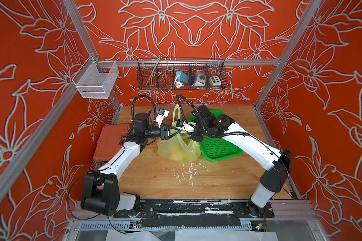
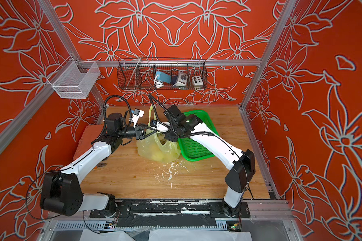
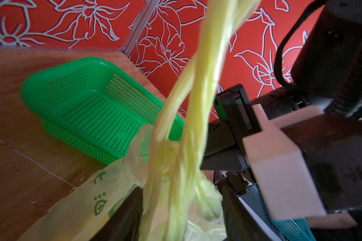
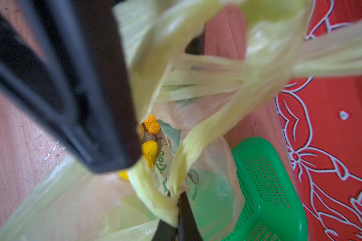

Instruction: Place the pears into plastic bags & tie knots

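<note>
A pale yellow plastic bag point(image 1: 175, 150) stands at the table's middle, its twisted handles rising between the two grippers. Yellow and orange pieces point(image 4: 149, 150) show inside it in the right wrist view. My left gripper is open, with the handle strands point(image 3: 197, 120) between or just beyond its fingers. My right gripper is shut at the bag's upper part, with a yellow strand at its tips; how firmly it holds this is hard to tell.
A green basket point(image 1: 221, 154) lies right of the bag. A red-orange board point(image 1: 106, 142) is at the left. A wire rack point(image 1: 148, 76) and a white mesh basket point(image 1: 92, 88) hang above. The front table is clear apart from white scraps.
</note>
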